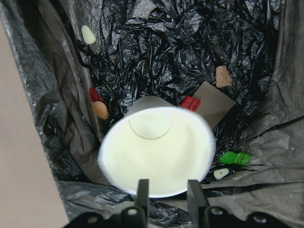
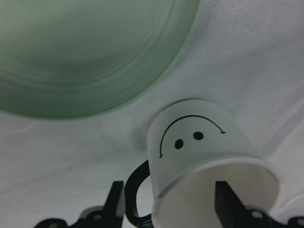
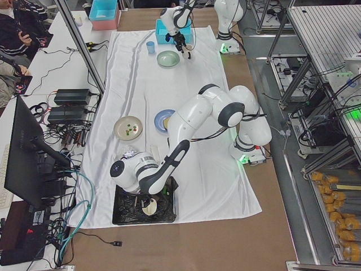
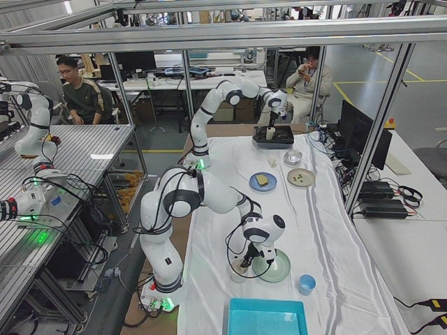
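Note:
A black bag-lined bin (image 3: 124, 212) stands at the near end of the cloth. My left gripper is over it; a cream cup (image 1: 156, 156) is in the air just below the fingers, dropping into the bin above scraps. The fingers stand apart. At the far end my right gripper is open around the rim and handle side of a white mug (image 2: 190, 142) with a face drawn on it, beside a green plate (image 2: 80, 71).
A beige plate (image 4: 301, 177), a blue plate (image 4: 255, 185) with yellow food and a foil bowl (image 4: 293, 158) occupy the middle. A blue cup (image 4: 306, 285) and teal tray (image 4: 267, 314) stand beside the right arm.

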